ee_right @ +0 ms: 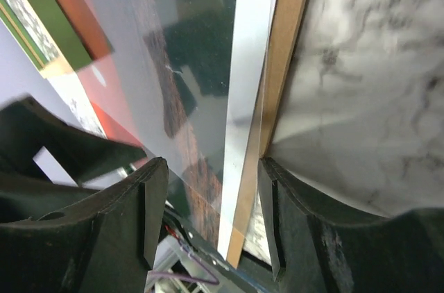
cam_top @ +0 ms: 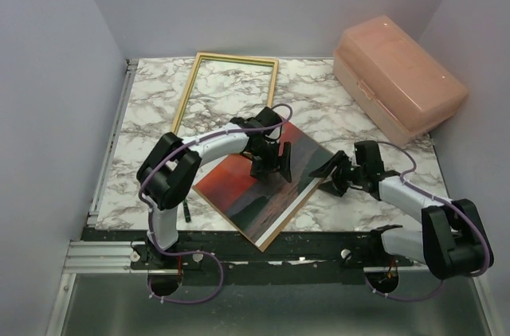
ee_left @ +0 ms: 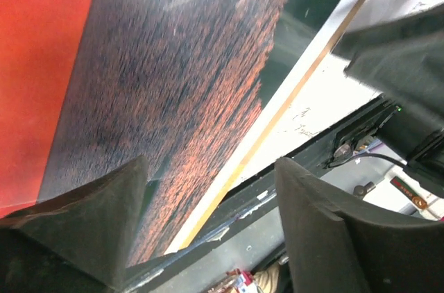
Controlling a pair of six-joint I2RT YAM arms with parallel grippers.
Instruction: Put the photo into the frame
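The photo (cam_top: 251,193) lies askew at the front middle, red with dark and pale bands on a wooden-edged backing. The empty gold frame (cam_top: 189,85) lies behind it. My left gripper (cam_top: 271,161) hangs over the photo, fingers apart, nothing between them. My right gripper (cam_top: 332,169) is at the photo's right edge; in the right wrist view its parted fingertips (ee_right: 149,185) straddle that edge, and whether it grasps it I cannot tell.
A pink lidded box (cam_top: 398,81) stands at the back right. The marble table (cam_top: 151,97) is clear at the left and has room right of the photo.
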